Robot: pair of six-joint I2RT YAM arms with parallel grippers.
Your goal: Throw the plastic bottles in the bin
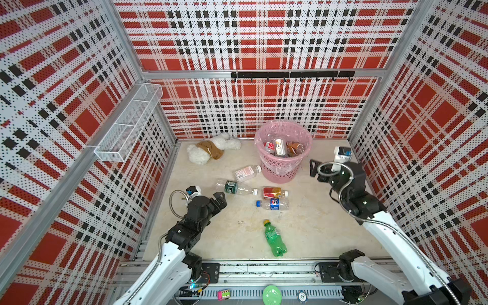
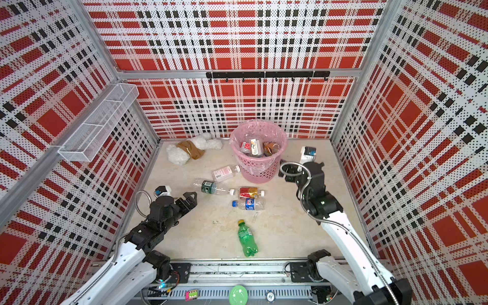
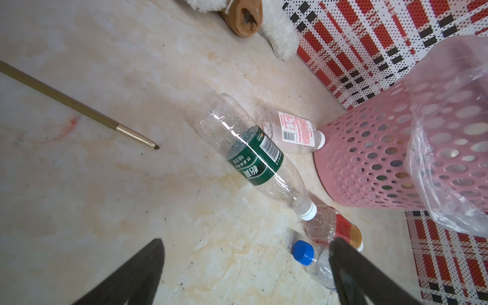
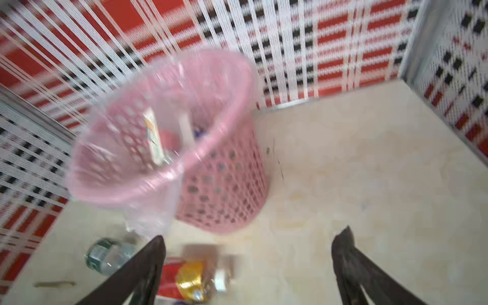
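Observation:
The pink bin (image 1: pixel 283 171), lined with clear plastic, holds several bottles, among them a brown-labelled bottle (image 1: pixel 294 148). On the table lie a pink-labelled bottle (image 1: pixel 247 172), a green-labelled clear bottle (image 3: pixel 256 157), a red-and-yellow bottle (image 1: pixel 272 192), a blue-capped bottle (image 1: pixel 274 203) and a green bottle (image 1: pixel 275 239) nearest the front. My left gripper is open and empty, left of the bottles and low over the table. To the right of the bin, my right gripper is open too, with nothing held between its fingers.
A white plush toy with brown clothing (image 1: pixel 211 149) lies at the back left. A thin brush (image 3: pixel 91 111) rests on the table by the left gripper. A wire basket (image 1: pixel 129 122) hangs on the left wall. The table's right side is clear.

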